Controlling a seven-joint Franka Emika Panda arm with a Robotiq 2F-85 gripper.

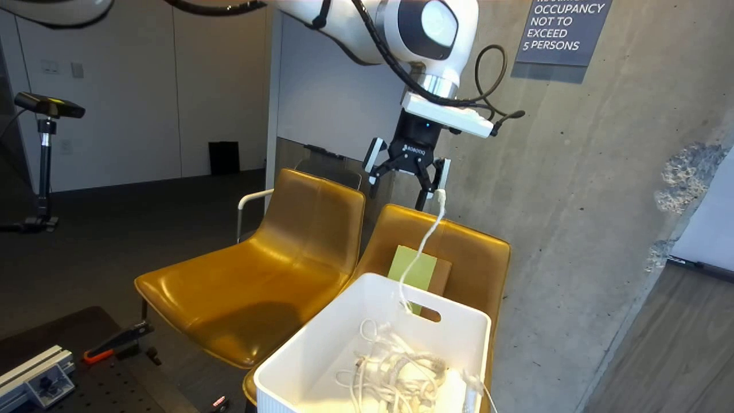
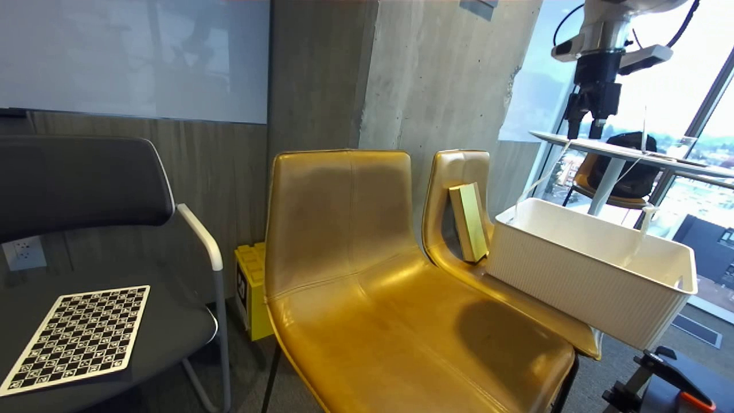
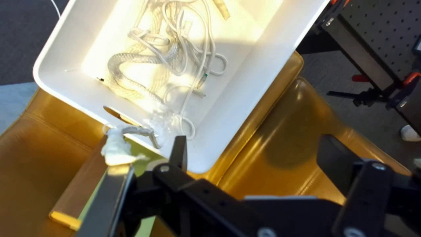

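Note:
My gripper (image 1: 397,193) stands open above the far end of a white bin (image 1: 313,329), and its fingers are spread wide. A white rope (image 1: 421,251) hangs down from beside one finger into the bin. In the wrist view its frayed white end (image 3: 117,148) is at the tip of the pale bar outside the left finger; the gap between the fingertips is empty. How the rope clings there cannot be told. Several tangled white cords (image 3: 173,43) lie on the bin floor. Exterior view 2 shows the gripper (image 2: 585,132) above the hanging rope (image 2: 545,176).
The bin rests on a tan chair (image 1: 475,251), with a green and brown block (image 1: 440,275) behind its handle hole. A second tan chair (image 1: 254,268) stands alongside, its seat empty. Concrete wall (image 1: 578,206) rises behind. A dark perforated bench (image 1: 113,385) is at the front left.

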